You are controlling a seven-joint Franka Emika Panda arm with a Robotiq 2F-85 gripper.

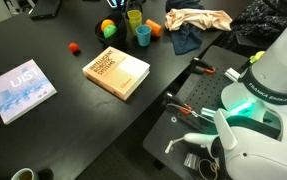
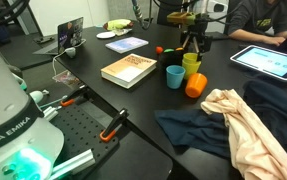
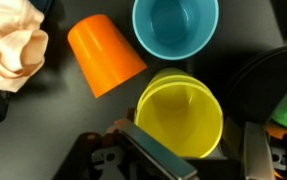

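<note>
My gripper is open, its fingers spread at the bottom of the wrist view. Just beyond them stands a yellow cup [image 3: 180,118], seen from above and empty. One finger [image 3: 161,150] overlaps the cup's near rim in this view; contact cannot be judged. In exterior view 2 the gripper is right above the yellow cup [image 2: 191,63]. A blue cup [image 3: 175,22] stands upright beside it, and an orange cup [image 3: 105,55] lies on its side. The black bowl [image 1: 103,42] next to the yellow cup holds a green ball [image 1: 109,31] and an orange one.
An orange-covered book [image 1: 115,75] and a pale book [image 1: 21,90] lie on the table. A small red ball [image 1: 74,47] is left of the bowl. Peach cloth [image 2: 241,125] and dark cloth [image 2: 195,130] lie beyond the cups. The table's left side has free room.
</note>
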